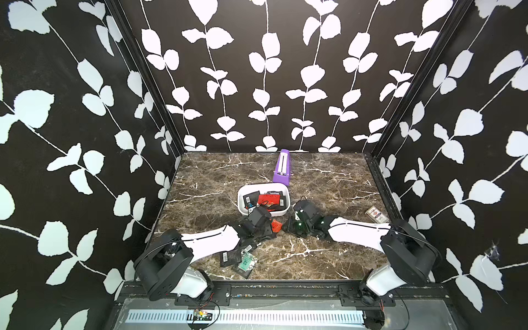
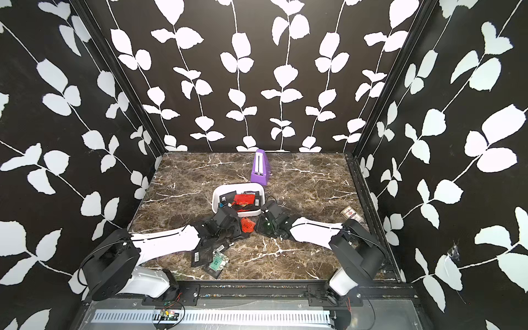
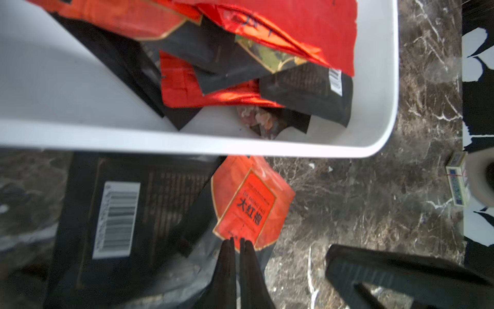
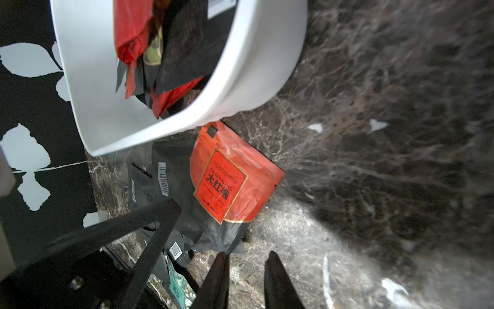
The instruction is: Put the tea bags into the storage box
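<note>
A black tea bag with an orange-red label [image 4: 221, 185] lies on the table against the front of the white storage box [image 3: 205, 141]. My left gripper is shut over this bag; no thickness shows between its fingers, and I cannot tell whether it touches the bag. To the bag's right, my right gripper stands part open, with only bare table visible between its fingertips. Inside the box are several red and black tea bags [image 1: 269, 199]. More black bags [image 1: 228, 257] and a green-labelled one [image 1: 247, 261] lie at the front left, partly under the left arm.
Behind the box stands a purple metronome-like object [image 1: 281, 167]. A small card box [image 1: 376, 214] sits near the right edge. Both grippers are close together just in front of the storage box. Table surface is clear at the front right and back left.
</note>
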